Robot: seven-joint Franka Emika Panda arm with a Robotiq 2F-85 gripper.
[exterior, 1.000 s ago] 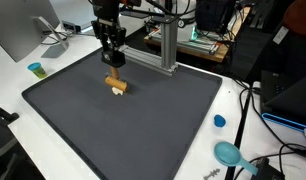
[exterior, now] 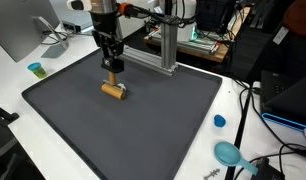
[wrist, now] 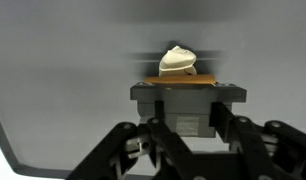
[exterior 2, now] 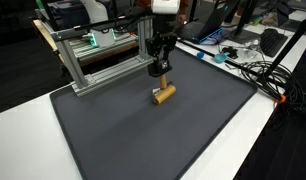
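Note:
My gripper [exterior: 114, 68] is shut on the dark block at the top of the upright handle of an orange-tan, mallet-like object [exterior: 113, 90]. Its thick cylindrical part lies crosswise at the bottom, on or just over the dark board [exterior: 133, 130]; which of these I cannot tell. In exterior view 2 the same mallet-like object [exterior 2: 165, 95] hangs below the gripper [exterior 2: 161, 71], with a small pale bit at its left end. From the wrist, only a cream-coloured end and a narrow orange strip of the mallet-like object [wrist: 177, 60] show past the closed fingers [wrist: 165, 93]; the rest is hidden.
A silver-grey frame [exterior 2: 115, 73] stands behind the board. A green-blue cup [exterior: 36, 70] is at the far left. Off the board's right side are a blue item [exterior: 219, 121] and a teal round item [exterior: 229, 154]. The board's front half is clear.
The thick lower part of the held object has shifted slightly toward the front of the board and turned; its pale end, visible a second ago, still shows at the right in exterior view 1.

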